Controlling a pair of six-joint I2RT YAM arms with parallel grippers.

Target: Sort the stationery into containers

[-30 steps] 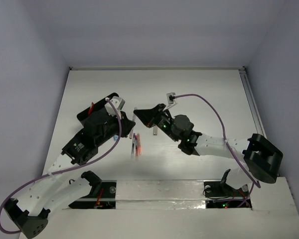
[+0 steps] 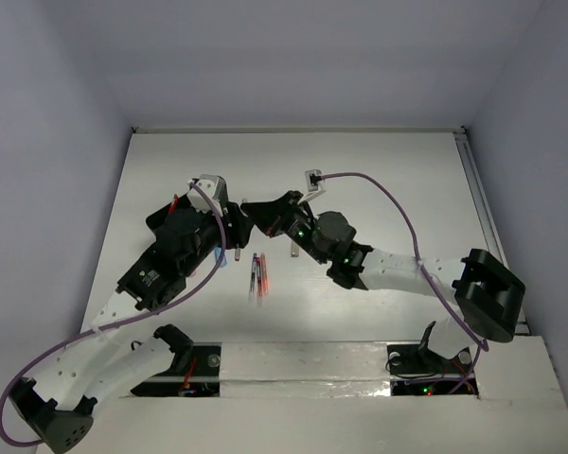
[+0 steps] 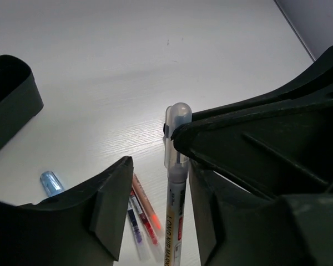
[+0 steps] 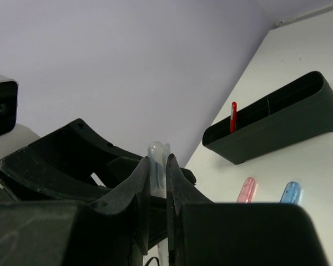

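Observation:
A clear-capped long-nib marker (image 3: 174, 221) is upright, its cap pinched in my right gripper, whose fingers lie close on both sides of it. In the left wrist view the marker's body passes between the fingers of my left gripper; a gap shows on its left side, while it is close to the right finger. The dark divided container (image 4: 283, 124) stands on the table with a red pen (image 4: 233, 117) in one compartment. A pink-ended piece (image 4: 246, 190) and a blue-ended piece (image 4: 290, 192) lie before it.
Several slim pens (image 2: 258, 274) lie side by side in front of the grippers. A small pale item (image 2: 294, 248) lies under the right arm. The table's right side (image 2: 407, 189) is clear. Both hands are very close together.
My right gripper has moved left with the marker. The left hand has shifted only slightly. The container and loose pens have stayed put.

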